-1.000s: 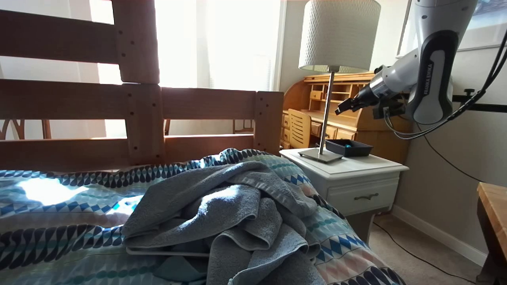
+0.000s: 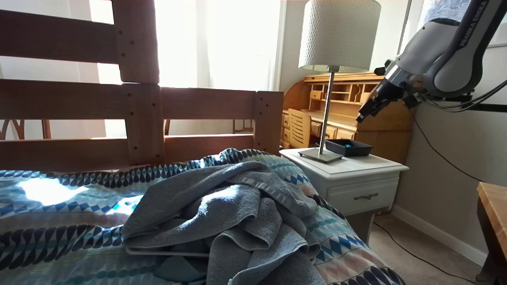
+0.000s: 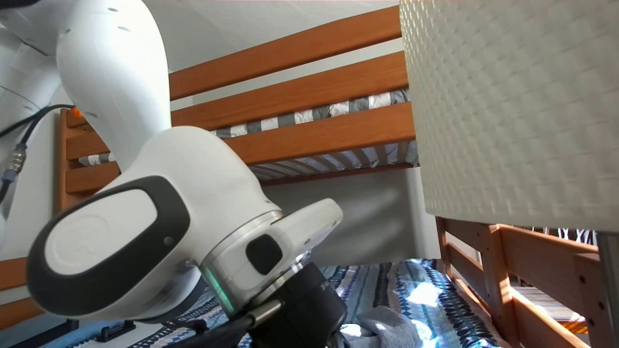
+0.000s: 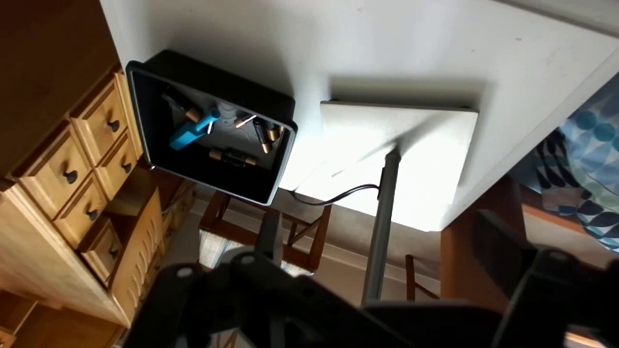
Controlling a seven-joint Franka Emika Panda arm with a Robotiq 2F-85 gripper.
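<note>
My gripper (image 2: 366,114) points down and left in exterior view 1, in the air above the white nightstand (image 2: 361,166) and right of the lamp pole. In the wrist view its dark fingers (image 4: 270,235) stand wide apart, open, with no object held. The lamp pole (image 4: 383,226) shows beyond the gap between them, rising from a square lamp base (image 4: 426,174). Beside that base sits a black tray (image 4: 217,78), holding a blue object (image 4: 188,134) and several batteries (image 4: 232,157). In exterior view 2 the fingertips are out of sight.
The lampshade (image 2: 340,35) stands tall close to the arm. A crumpled grey towel (image 2: 228,204) lies on the patterned bed (image 2: 42,213), against a wooden bed frame (image 2: 142,118). Behind the nightstand is a wooden desk (image 2: 389,128). Bare nightstand top (image 4: 371,40) shows near the tray.
In exterior view 1 the gripper has moved right, away from the lamp pole, and slightly lower, now tilted more steeply downward. The forearm has swung with it. Tray, lamp and towel look unmoved.
</note>
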